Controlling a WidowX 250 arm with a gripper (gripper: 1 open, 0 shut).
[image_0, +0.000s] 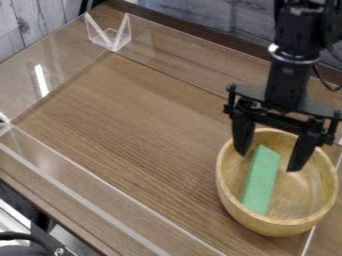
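My black gripper (281, 134) is at the right of the camera view, its open fingers reaching down over the back of a pale yellow oval bowl (305, 208). Inside the bowl lies a green oblong object (259, 190), just below and between the fingertips, with nothing held.
A wide wooden tabletop (114, 135) fills most of the view and is mostly clear across the middle and left. A small clear V-shaped plastic piece (110, 30) stands at the back left. Dark space shows beyond the table's lower-left edge.
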